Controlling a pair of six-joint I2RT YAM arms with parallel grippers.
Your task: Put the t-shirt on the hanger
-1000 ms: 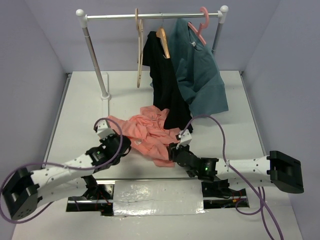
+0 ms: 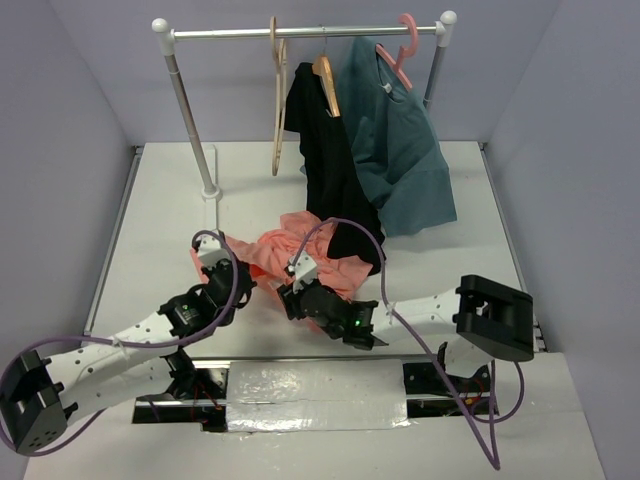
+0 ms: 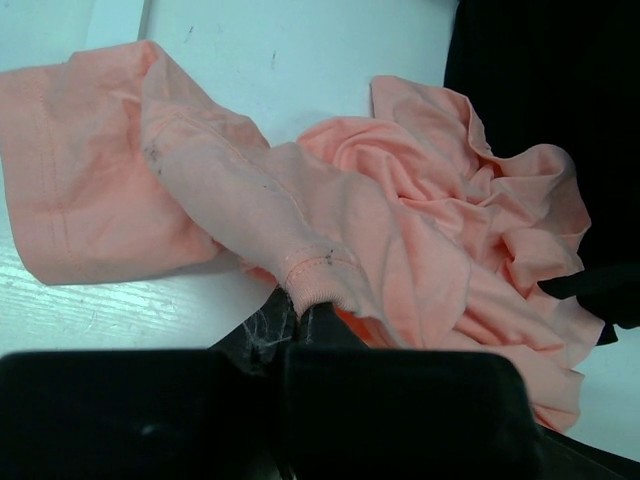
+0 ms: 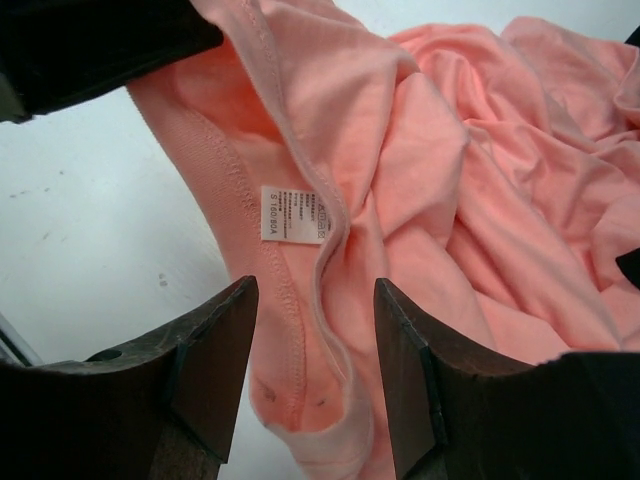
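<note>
The salmon T-shirt [image 2: 305,240] lies crumpled on the white board below the rack, its folds and care label [image 4: 295,215] showing in the right wrist view. My left gripper [image 2: 235,270] is shut on a fold of it near a ribbed edge, at the shirt's left part. My right gripper [image 2: 292,290] is open just right of the left one, its fingers either side of a hanging fabric edge, not visibly closed on it.
An empty wooden hanger hangs on the rail [image 2: 230,34]. A black garment [image 2: 335,170] and a teal garment [image 2: 405,170] hang to the right, the black one reaching onto the shirt. Bare board [image 2: 160,200] lies at the left.
My right arm has moved left along the shirt, toward my left gripper. The left gripper has stayed nearly in place.
</note>
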